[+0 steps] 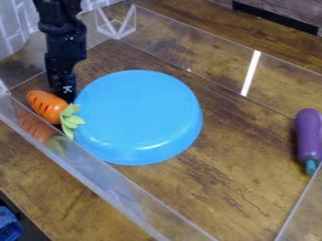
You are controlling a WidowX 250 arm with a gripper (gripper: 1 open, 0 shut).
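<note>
The black robot gripper (60, 83) is low at the upper left of the enclosure, just behind an orange toy carrot (48, 105) with green leaves. Its fingertips are dark and small, so I cannot tell whether it is open or shut. The carrot rests against the left edge of a large blue upside-down plate or lid (136, 116) lying on the wooden floor. A purple toy eggplant (308, 136) lies at the far right.
Clear plastic walls (130, 200) enclose the area on several sides. The wooden floor (227, 179) is bare between the blue plate or lid and the eggplant. A small blue object (8, 224) sits outside at the bottom left.
</note>
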